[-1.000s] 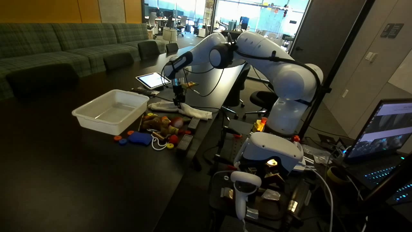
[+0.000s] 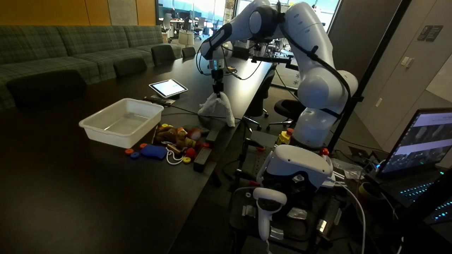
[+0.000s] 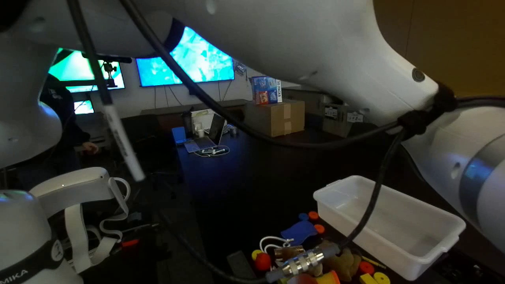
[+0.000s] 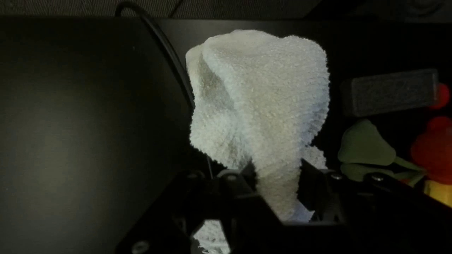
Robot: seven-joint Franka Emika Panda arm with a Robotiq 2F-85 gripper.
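Observation:
A white towel [image 2: 227, 110] hangs bunched from my gripper [image 2: 218, 94] in exterior view 1, its lower end reaching the table near the right edge. In the wrist view the fluffy towel [image 4: 271, 84] runs down between the two black fingers, which are shut on a narrow fold of it. Part of the cloth shows below the fingers too. The gripper is out of sight in exterior view 2, where the arm's links fill the top.
An empty white bin [image 2: 123, 120] stands on the dark table, left of a pile of toys with a blue piece [image 2: 153, 151]. A tablet [image 2: 168, 88] lies behind. Dark blocks [image 2: 202, 159] sit near the table edge, and a black cable [image 4: 169, 55] passes beside the towel.
The towel lay flat with my gripper low over its middle. Now the gripper is higher and farther right and back, and the towel is lifted into a hanging peak.

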